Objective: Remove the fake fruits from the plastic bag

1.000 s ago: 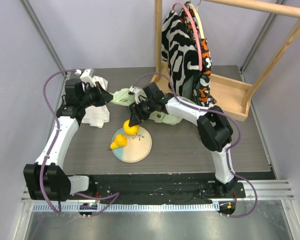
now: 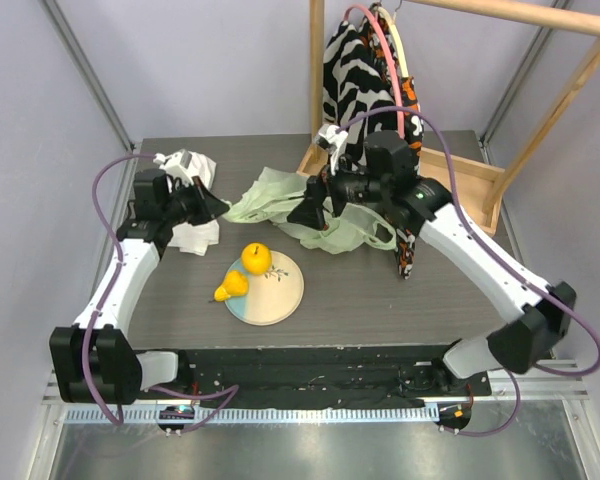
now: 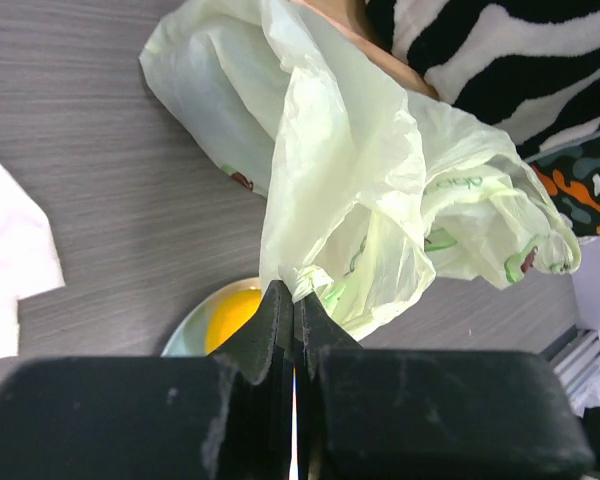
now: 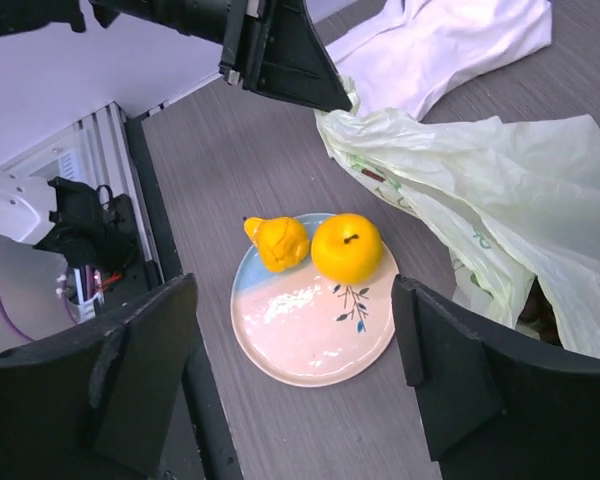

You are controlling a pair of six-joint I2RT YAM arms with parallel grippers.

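My left gripper [image 2: 220, 210] is shut on the end of the pale green plastic bag [image 2: 275, 200], which stretches right toward the wooden rack. My right gripper [image 2: 315, 208] is raised over the bag, open, with nothing between its fingers in the right wrist view. On the plate [image 2: 277, 300] below lie a yellow apple [image 2: 256, 258] and a yellow pear [image 2: 232, 286]. In the right wrist view the bag [image 4: 520, 190] has an opening with something dark inside, too hidden to identify.
A white cloth [image 2: 195, 237] lies behind my left gripper. A wooden rack [image 2: 470, 175] with hanging patterned fabrics stands at the back right. The table's front right is clear.
My right arm has risen and moved back and right, away from the apple, which now rests on the plate beside the pear. My left gripper sits slightly lower.
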